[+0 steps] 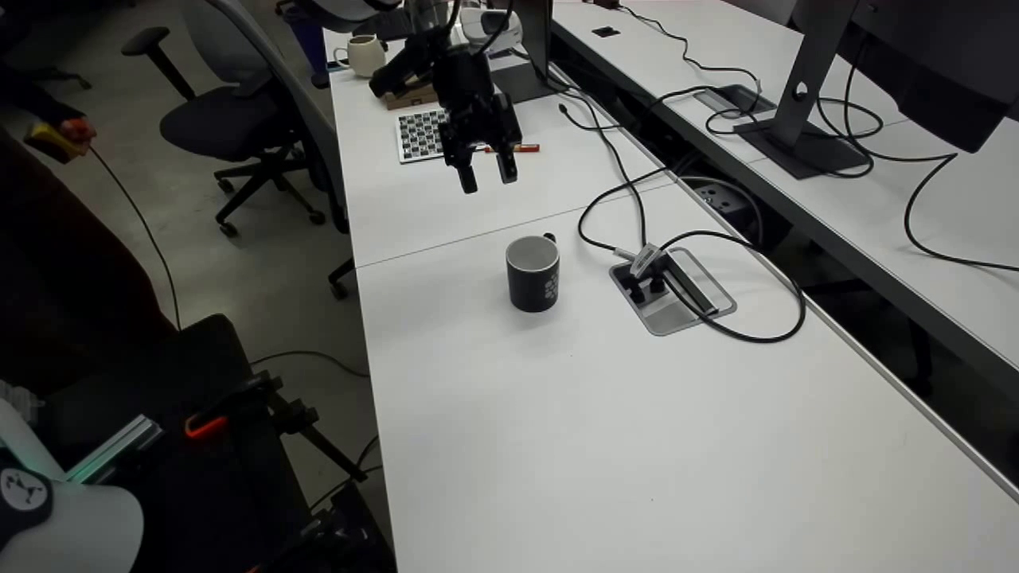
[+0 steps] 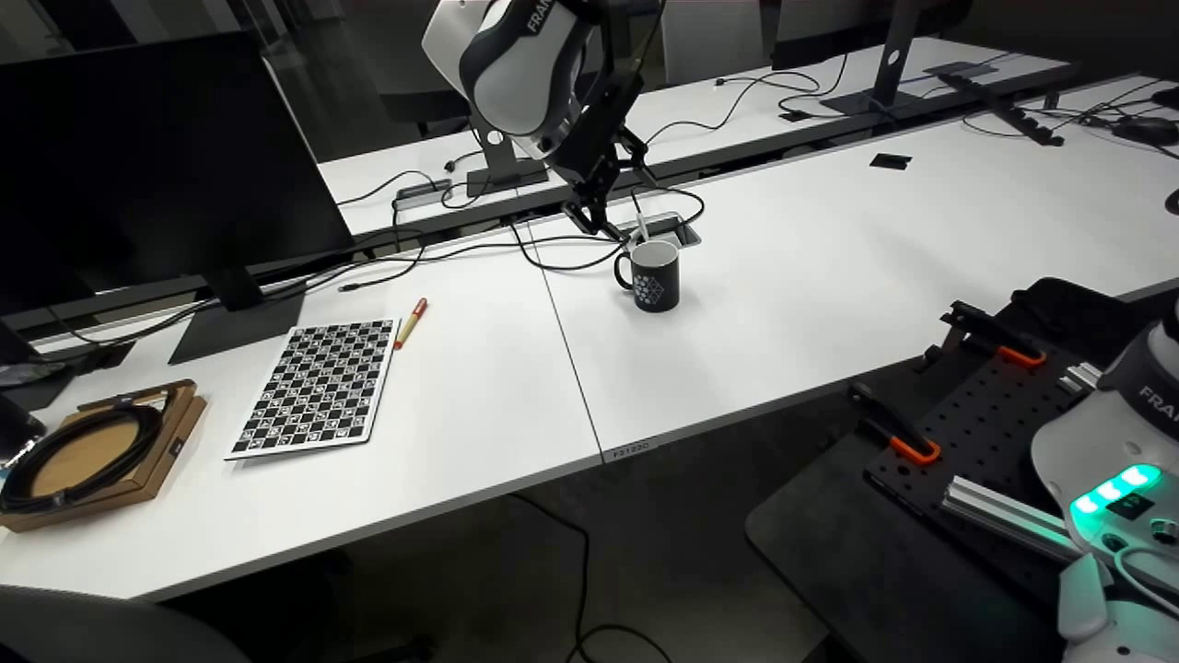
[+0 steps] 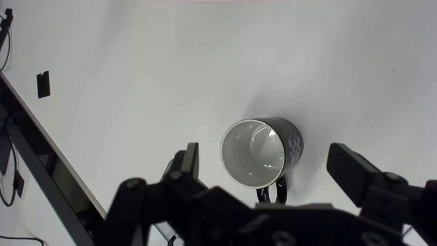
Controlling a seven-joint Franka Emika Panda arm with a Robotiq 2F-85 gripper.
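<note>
A dark mug with a white inside and a pale printed pattern stands upright on the white table. My gripper hangs in the air beyond the mug in the first exterior view, its fingers spread and nothing between them. In the wrist view the mug lies ahead, between the lines of the two open fingers but apart from them, its mouth facing the camera. The mug's black handle points toward the gripper's body, which partly covers the lower part of that view.
Black cables and a table socket box lie close to the mug's right. A checkered board, a red pen and a cardboard box with coiled cable occupy the far part. The table nearer the first exterior camera is clear.
</note>
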